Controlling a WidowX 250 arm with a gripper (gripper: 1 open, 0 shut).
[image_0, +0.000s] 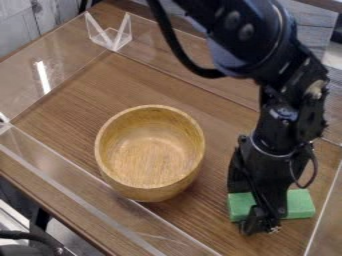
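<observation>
My black gripper is low at the right of the camera view, its fingers over and around the left part of a green block on the wooden table. The gripper hides part of the block; whether the fingers touch or grip it is unclear. A yellow wooden bowl stands to the left of the gripper, apart from it.
The wooden table is clear just behind the bowl. A clear V-shaped plastic piece sits at the back left. A clear strip runs along the near left edge.
</observation>
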